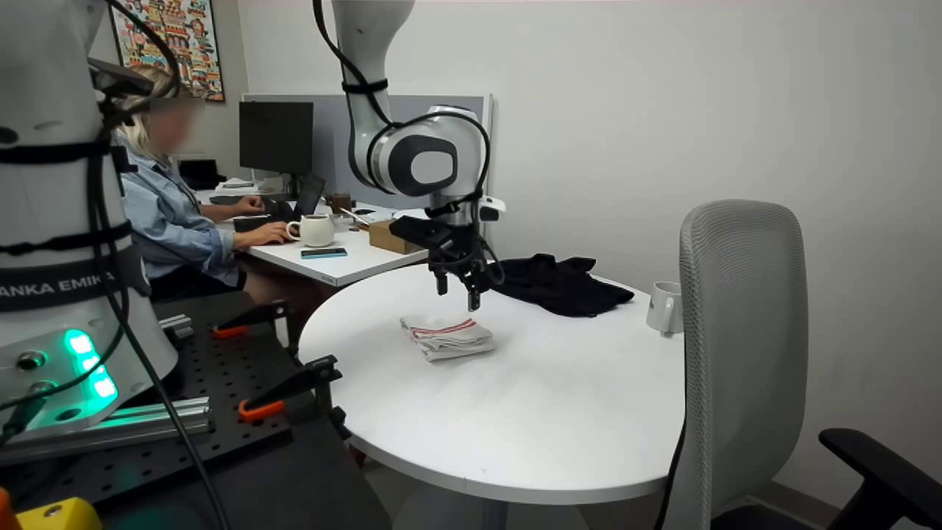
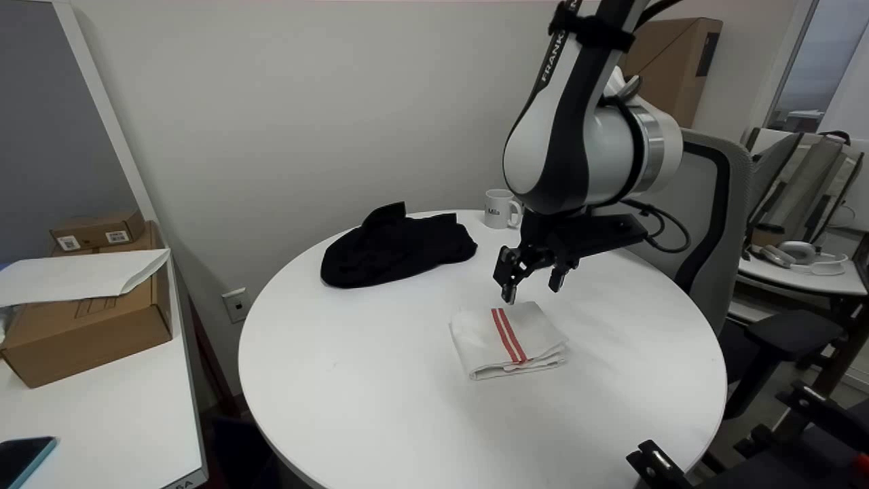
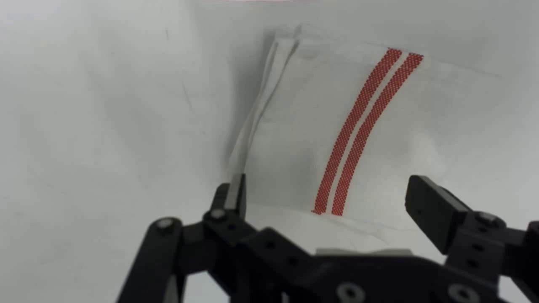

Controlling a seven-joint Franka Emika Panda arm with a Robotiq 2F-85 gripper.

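Note:
A folded white cloth [image 1: 447, 338] with two red stripes lies flat on the round white table [image 1: 530, 424]. In exterior view 2 the same cloth [image 2: 481, 346] sits near the table's middle, its stripes facing up. My gripper [image 2: 533, 289] hangs a short way above the cloth, fingers pointing down and apart. Seen from the wrist, the gripper stands open, with the striped cloth [image 3: 298, 136] below and beyond its fingertips. Nothing is held between the fingers.
Black fabric [image 2: 395, 248] lies crumpled toward the wall side of the table. A white mug [image 1: 664, 308] stands near the edge by the grey chair [image 1: 746, 353]. Bare tabletop surrounds the cloth. A person sits at the neighbouring desk [image 1: 353, 265].

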